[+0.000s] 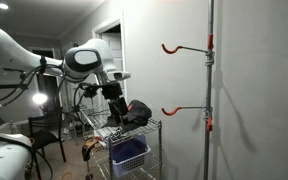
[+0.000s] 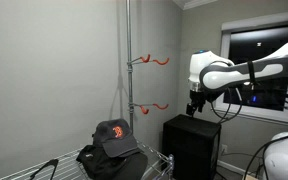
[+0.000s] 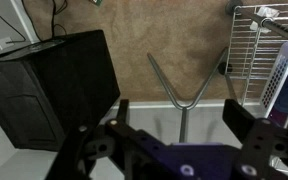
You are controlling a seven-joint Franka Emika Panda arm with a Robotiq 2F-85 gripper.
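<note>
My gripper is open with nothing between its fingers, high above the floor. Below it in the wrist view are the splayed legs [image 3: 184, 103] of the hook stand. A dark cap [image 2: 115, 131] with an orange logo rests on black fabric [image 2: 110, 166] on top of the wire rack [image 2: 160, 165]. Red-tipped hooks [image 2: 148, 107] stick out from the upright pole [image 2: 131, 75]. In exterior view 2 the gripper [image 2: 194, 108] appears right of the pole, well apart from the cap. From exterior view 1 it overlaps the rack's dark items.
A black cabinet [image 3: 51, 85] stands left in the wrist view. A white and blue basket [image 1: 131, 153] occupies the rack's lower shelf. Behind the pole is a plain wall [image 1: 259, 90]. A dark chair [image 1: 46, 130] stands farther back.
</note>
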